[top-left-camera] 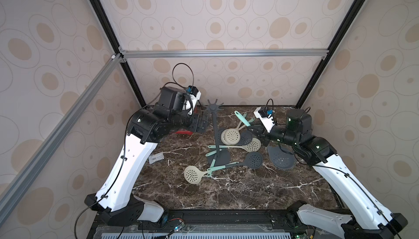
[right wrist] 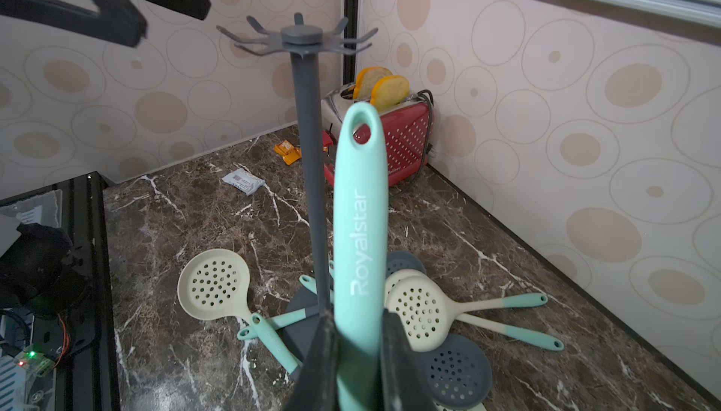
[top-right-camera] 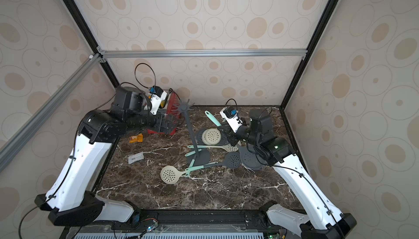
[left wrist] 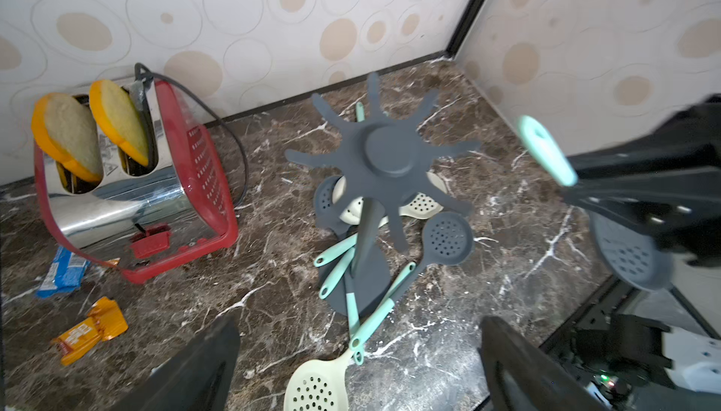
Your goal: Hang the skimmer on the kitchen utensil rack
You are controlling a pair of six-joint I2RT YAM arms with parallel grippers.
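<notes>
My right gripper is shut on a mint skimmer handle (right wrist: 360, 246), held upright with its holed end up; in the top left view this handle (top-left-camera: 241, 117) tilts right of the rack. The grey utensil rack (right wrist: 306, 110) stands in the middle, its hooked top (left wrist: 386, 148) empty, with spatulas and skimmers lying round its base. My left gripper (top-left-camera: 198, 123) is open at the rack's left, with nothing between its fingers. The head of the held skimmer is mostly hidden in the right wrist view.
A red toaster (left wrist: 202, 178) with bread stands at the back left, with an orange packet (left wrist: 90, 328) and a white packet (top-left-camera: 155, 157) nearby. Loose utensils crowd the middle of the counter. The front left is fairly clear.
</notes>
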